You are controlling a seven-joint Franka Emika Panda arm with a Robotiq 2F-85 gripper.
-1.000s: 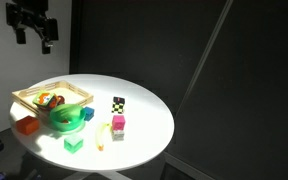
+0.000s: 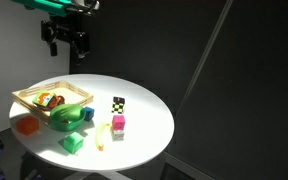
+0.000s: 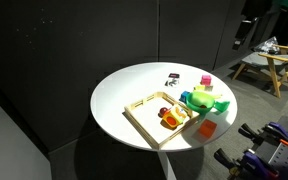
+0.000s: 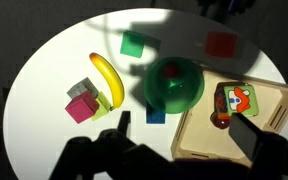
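High above the left part of the round white table, my gripper (image 2: 67, 50) hangs open, its fingers wide apart with nothing between them. Below it stand a wooden tray (image 4: 268, 92) and a green bowl (image 4: 187, 97). A round red thing (image 4: 171, 70) shows inside the bowl. The tray holds a colourful toy with a face (image 4: 241, 98) and a dark red round item (image 4: 220, 120). A blue block (image 4: 155, 116) sits against the bowl's side, partly hidden. The yellow banana (image 4: 107, 78) lies apart from the bowl.
Near the table's edge are a green block (image 4: 133, 43) and a red-orange block (image 4: 220, 44). Beside the banana stand a pink block (image 4: 81, 108), a grey one (image 4: 82, 86) and a yellow-green piece (image 4: 102, 105). A black patterned cube (image 2: 118, 104) sits farther back. The table's right side is clear.
In exterior view 1 my gripper has moved right and a little down, staying open. The objects on the table have not moved.
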